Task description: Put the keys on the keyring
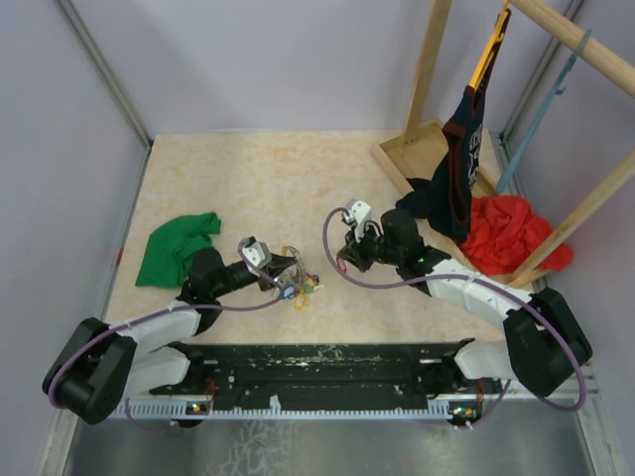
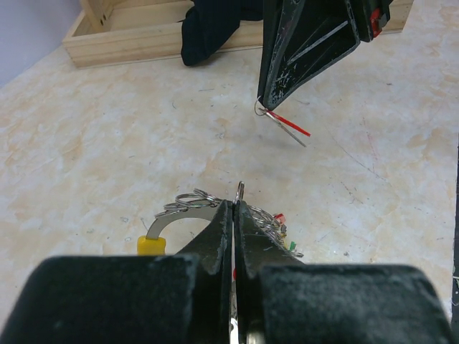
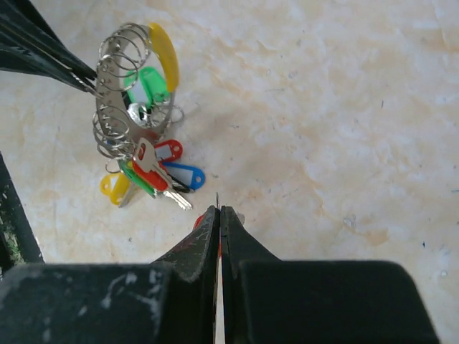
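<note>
My left gripper is shut on the keyring point(image 2: 189, 201), a metal ring with many small loops and coloured key tags, yellow, green, blue and red, hanging below it point(image 3: 150, 172). My right gripper point(image 1: 349, 243), to the right in the top view, is shut at the tip on a small key with a red part point(image 2: 290, 125) and a thin wire loop, held above the table a short way from the keyring. In the right wrist view the key is mostly hidden behind the fingers.
A green cloth point(image 1: 174, 248) lies at the left. A wooden frame point(image 1: 427, 69) with a hanging dark bag point(image 1: 461, 169) and red cloth point(image 1: 511, 233) stands at the right. The table's middle and back are clear.
</note>
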